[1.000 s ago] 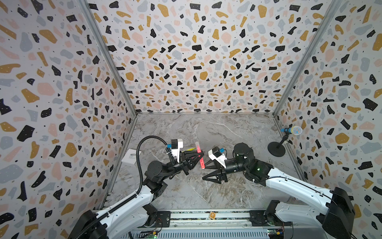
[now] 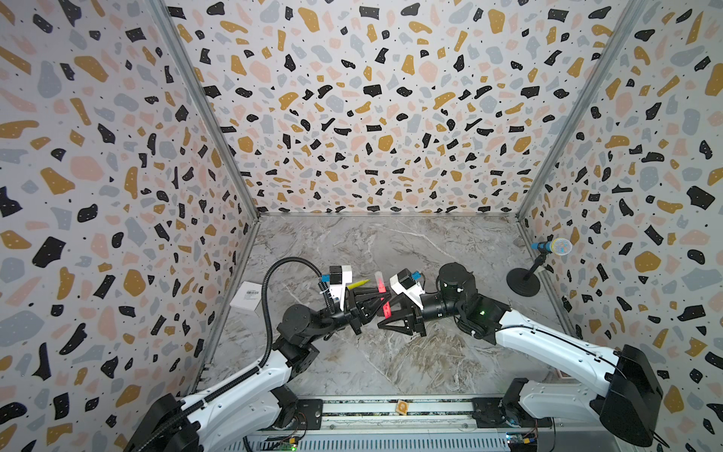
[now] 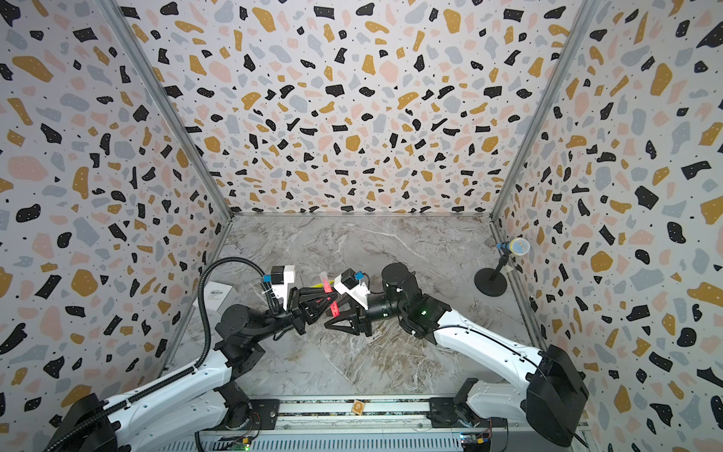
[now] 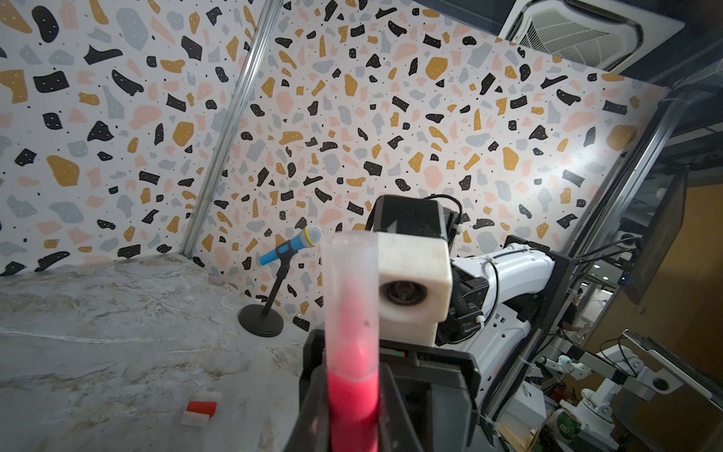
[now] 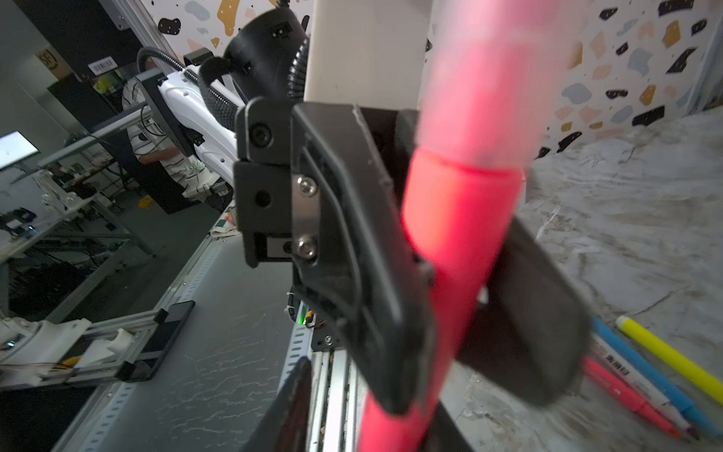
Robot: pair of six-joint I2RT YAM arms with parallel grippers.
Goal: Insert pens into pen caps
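Observation:
A red pen [image 2: 386, 309] with a translucent cap over its upper end [image 4: 351, 301] stands nearly upright at the centre, with my left gripper [image 2: 376, 297] shut on it. My right gripper [image 2: 391, 321] is around the pen's lower part, its fingers part open at the bottom of the right wrist view; whether they touch it is unclear. On the marble table behind lie a yellow pen [image 5: 666, 354], a blue pen [image 5: 640, 365] and a pink pen [image 5: 625, 391].
A microphone on a stand [image 2: 523, 280] stands at the right, a white box [image 2: 245, 296] at the left. Small red and clear pieces [image 4: 200, 408] lie on the table [image 2: 391, 241]. The back of the table is otherwise clear.
My right gripper has moved up and left to the pen's lower part over the last second. My left gripper and the pen have moved slightly right.

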